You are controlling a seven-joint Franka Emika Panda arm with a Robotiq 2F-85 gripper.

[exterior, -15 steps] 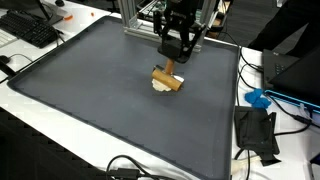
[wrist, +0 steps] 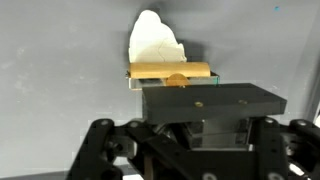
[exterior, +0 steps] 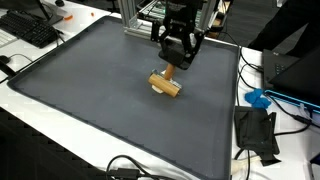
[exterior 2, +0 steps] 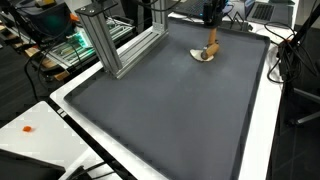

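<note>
My gripper [exterior: 175,58] is shut on the upright wooden handle [exterior: 169,72] of a small roller tool. The tool's wooden roller [exterior: 164,85] lies crosswise at the bottom, over a flat whitish piece [exterior 2: 199,56], perhaps dough, on the grey table. In the wrist view the roller [wrist: 170,70] sits just beyond the dark fingers [wrist: 210,101], which hide most of the handle. The pale piece [wrist: 153,42] sticks out past the roller on its far side. Whether the roller presses on it is hard to tell.
Wide, bare grey tabletop [exterior 2: 150,105] surrounds the tool. A metal frame [exterior 2: 135,42] stands at the table's edge. Cables and a black item [exterior: 256,132] lie on the white border, near a blue object [exterior: 257,98]. A keyboard [exterior: 28,28] is far left.
In exterior view 1, the gripper and roller have shifted slightly down and left over the whitish piece, covering more of its near part. The hold on the handle looks the same.
</note>
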